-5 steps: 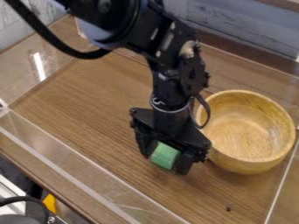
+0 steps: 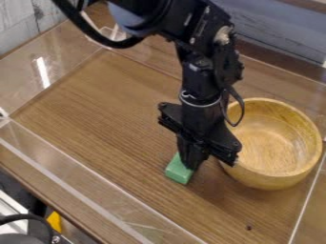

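Note:
My black gripper (image 2: pixel 193 152) is low over the wooden table, its fingertips close together at the green block (image 2: pixel 178 170), partly covering it from above. Whether the fingers touch or grip the block cannot be told. The block lies on the table just left of a large light wooden bowl (image 2: pixel 280 138), which stands to the right of the gripper.
The wooden tabletop (image 2: pixel 90 114) is clear to the left and behind. A clear plastic edge runs along the left and front sides. A pale wall is at the back.
The fingers, spread around the block earlier, have drawn together at its upper end. The green block now shows below and left of the fingertips.

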